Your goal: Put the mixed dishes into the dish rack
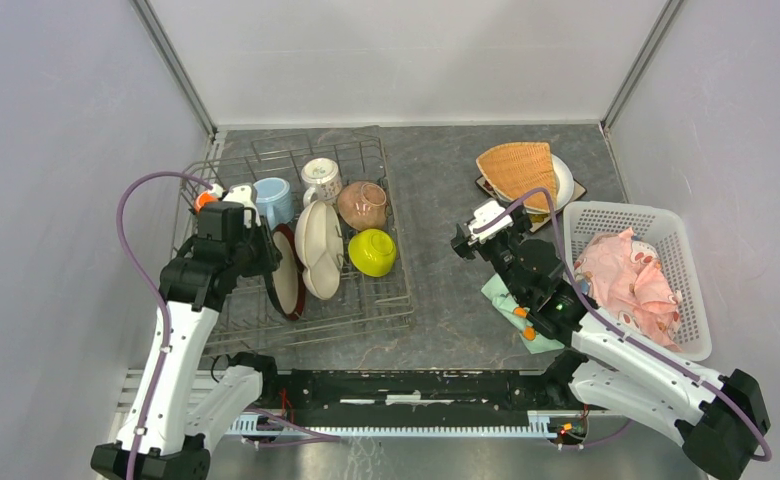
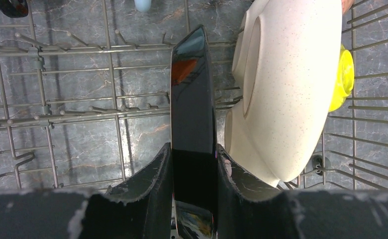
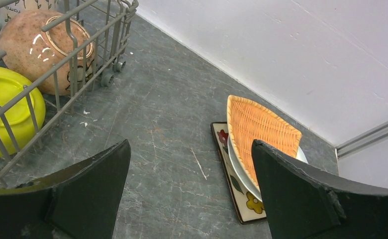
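The dish rack (image 1: 296, 325) fills the left of the counter. My left gripper is shut on a dark-rimmed plate (image 1: 286, 280), which stands edge-up in the rack and looks glossy black in the left wrist view. Right of it are a cream divided dish (image 1: 321, 250), a yellow bowl (image 1: 374, 252), a speckled bowl (image 1: 362, 205) and a white mug (image 1: 321, 178), and behind it a blue mug (image 1: 273, 200). An orange item sits at the back left. My right gripper (image 1: 462, 242) is open over the counter, nothing between its fingers.
At the back right an orange woven mat (image 1: 514, 165) lies on a white plate and patterned tray. A white basket (image 1: 688, 280) holds pink cloth; a mint cloth (image 1: 506, 320) lies beside it. The middle counter between rack and tray is clear.
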